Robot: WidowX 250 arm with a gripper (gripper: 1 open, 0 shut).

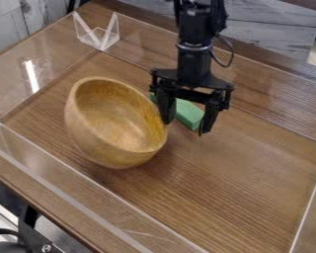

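The black gripper (pixel 188 104) reaches down over a green block (pixel 190 116) at the middle of the table, its fingers open and spread around the block, which it partly hides. Whether they touch the block I cannot tell. A large yellow bowl (pixel 111 119) stands just left of the gripper, close beside it.
The wooden table (pixel 213 188) is clear in the front and at the right. A small clear plastic object (pixel 98 30) sits at the back left. A wall runs along the back right.
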